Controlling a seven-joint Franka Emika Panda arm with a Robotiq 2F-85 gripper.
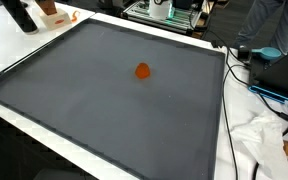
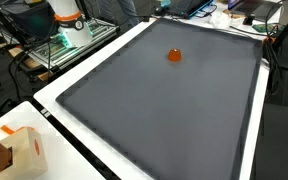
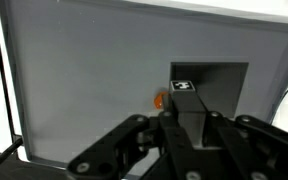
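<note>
A small orange piece point(image 1: 142, 71) rests on the grey board point(image 1: 104, 105), toward its far side in exterior view 1. In exterior view 2 the same orange piece point(image 2: 174, 55) is near the board's far end. From the wrist view, my gripper is above the board, just right of the orange piece point(image 3: 160, 101), which it partly hides. A dark, flat-looking square point(image 3: 224, 82) shows at the fingertips, and my gripper appears shut on it. Neither exterior view shows the fingers.
White edging point(image 2: 78, 74) surrounds the board, most of which is bare. Black cables point(image 1: 232, 110) run along the right side in exterior view 1, near a crumpled white cloth point(image 1: 259, 145). An orange-and-cream object point(image 2: 29, 155) sits at the lower left of exterior view 2.
</note>
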